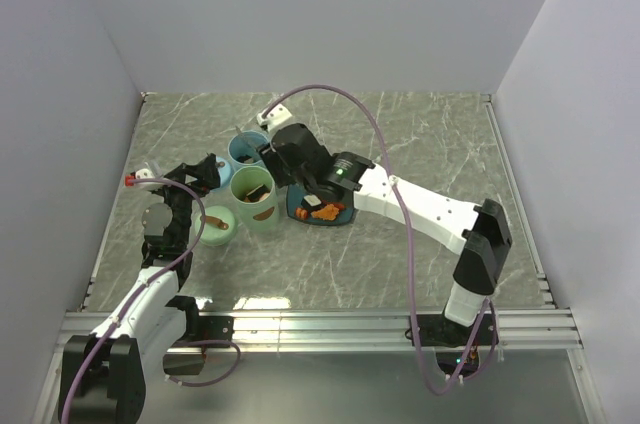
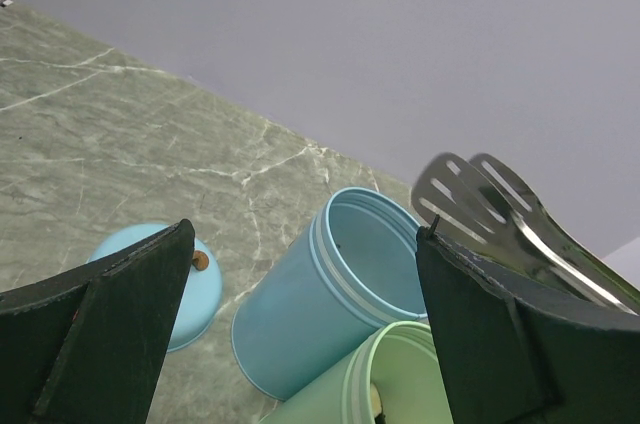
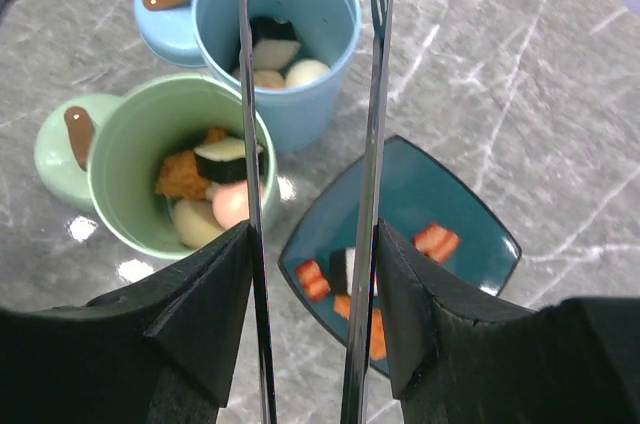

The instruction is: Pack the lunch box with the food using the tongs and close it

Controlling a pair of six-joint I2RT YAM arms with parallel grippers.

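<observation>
My right gripper holds two long silver tong arms with slotted tips, its fingers part open; in the right wrist view they reach over the blue container (image 3: 328,24), which holds pale balls and dark-rimmed pieces. The green container (image 3: 125,184) holds fried food, pale balls and a dark-rimmed piece. A dark blue plate (image 3: 440,194) carries red, orange and dark pieces below the tongs. My left gripper stands open and empty beside the containers; the tong tips (image 2: 470,204) show above the blue container in the left wrist view.
A blue lid (image 3: 170,29) and a green lid (image 3: 65,169), both with brown handles, lie left of the containers. The marble table (image 1: 430,134) is clear at the right and front. Walls bound the table.
</observation>
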